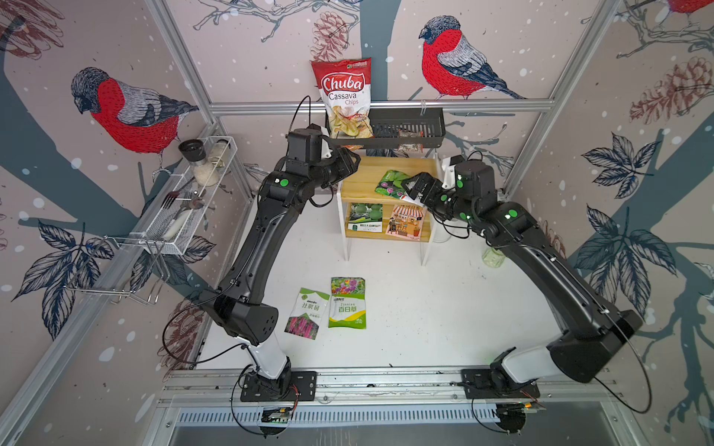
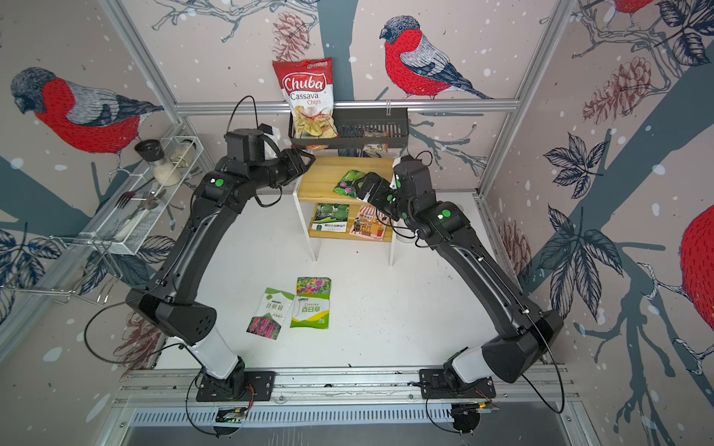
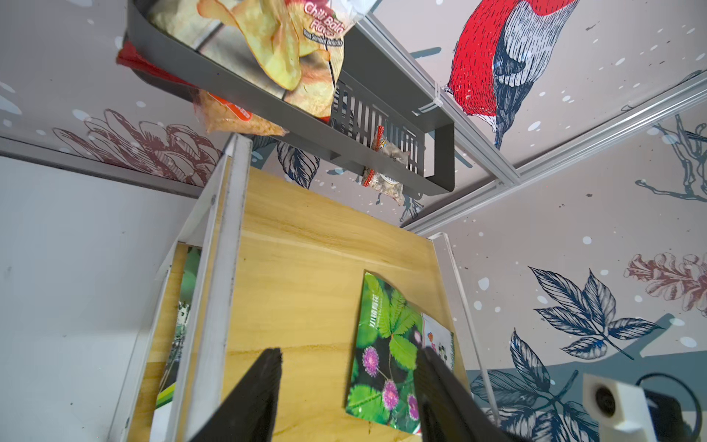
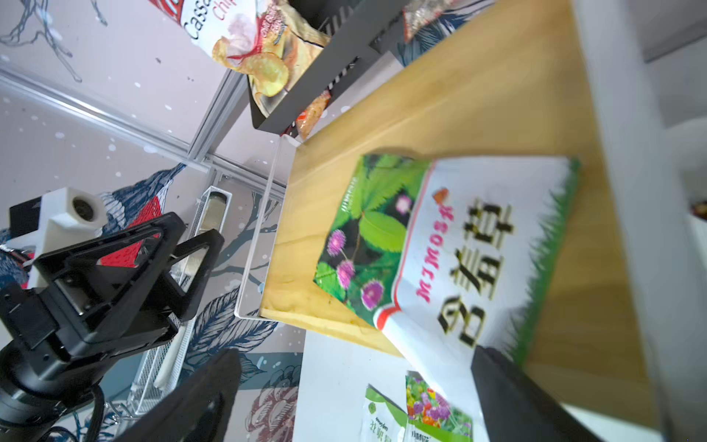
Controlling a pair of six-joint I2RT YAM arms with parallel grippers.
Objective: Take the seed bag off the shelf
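Observation:
On the shelf's wooden top board [image 4: 471, 125] lies the mimosa seed bag [image 4: 471, 250], green at one end and white at the other, its edge reaching past the front of the board. My right gripper is open close to the bag's front edge, nothing held. In the top left view the right gripper [image 1: 422, 188] covers the bag's right part; the green part of the seed bag [image 1: 389, 183] shows. My left gripper [image 1: 348, 165] hangs over the shelf's left side, its fingers [image 3: 254, 394] apart and empty, with the bag farther off between them in the left wrist view.
Two more seed bags, a pink-and-green packet [image 1: 307, 313] and a green-yellow packet [image 1: 348, 303], lie on the white table. A green seed bag and a picture card lie on the lower shelf. Behind, a black basket [image 1: 405, 128] holds a chips bag [image 1: 343, 96]. The table's front right is clear.

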